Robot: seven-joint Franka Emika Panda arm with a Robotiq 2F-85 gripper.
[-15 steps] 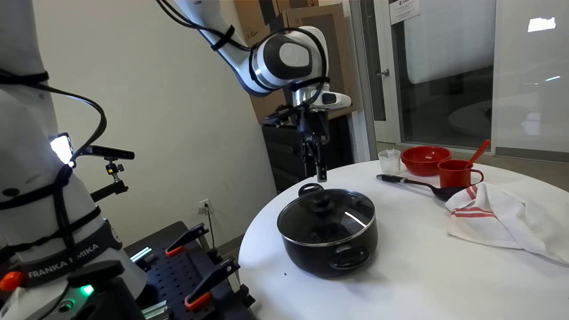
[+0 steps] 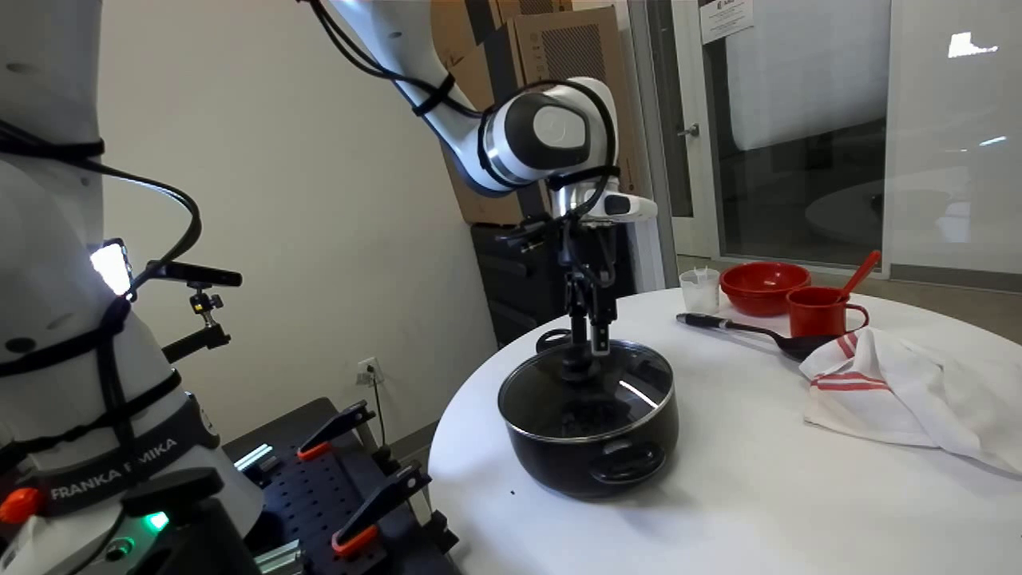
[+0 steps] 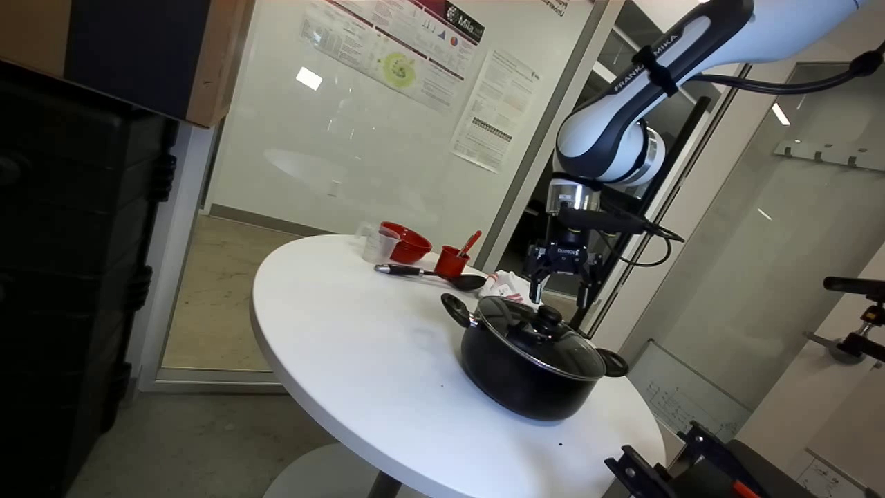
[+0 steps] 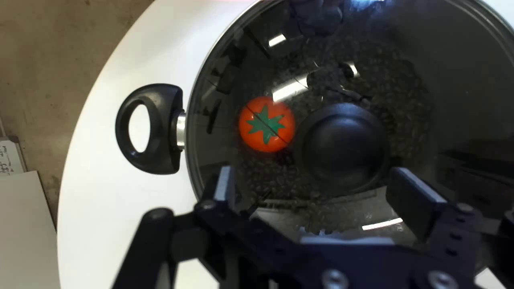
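A black pot stands near the edge of the round table, covered by a glass lid. The lid's round black knob rises at its centre. Through the glass in the wrist view, a red tomato-like object with a green star-shaped top shows among many small dark pieces. My gripper points down just above the lid, close to the knob. Its two fingers are spread wide, with nothing held between them. In the wrist view the knob appears just ahead of the gap between the fingertips.
Across the white table lie a black ladle, red bowls, a clear cup, a red mug with a red utensil, and a white towel. Pot handles jut out at both sides. The table's front is clear.
The arm has come down and shifted right in exterior view 1, bringing my gripper from above the pot's far side to close by the knob. Pot and lid have stayed put.
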